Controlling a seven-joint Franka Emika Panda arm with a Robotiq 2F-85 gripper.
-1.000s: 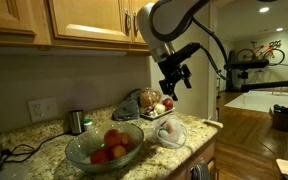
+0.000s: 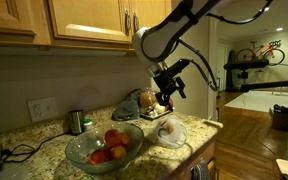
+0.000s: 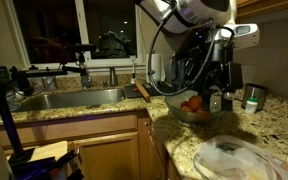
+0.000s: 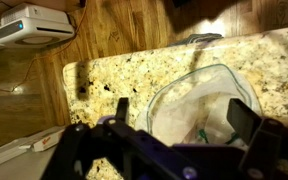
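My gripper [image 2: 174, 97] hangs above the counter, over the clear plastic container [image 2: 169, 131], and nothing shows between its fingers. In the wrist view the gripper is open, its two dark fingers [image 4: 122, 108] wide apart. Below them lies the container's pale rim [image 4: 174, 82], partly hidden by the gripper body. Something green shows inside it. Exterior view 2 has the same container [image 3: 234, 158] at the front right of the counter. To its left in exterior view 1 stands a clear, greenish glass bowl [image 2: 84, 150] holding several red fruits [image 2: 115, 139].
Behind the container is a rack of fruit [image 2: 150, 101]. A metal canister [image 2: 76, 122] stands by the wall. The sink [image 3: 74, 98] lies at the far left in exterior view 2. Bare counter [image 4: 99, 82] borders the container, ending at an edge above the wooden floor.
The gripper has come down and slightly left, nearer the container. The container and bowl have stayed put.
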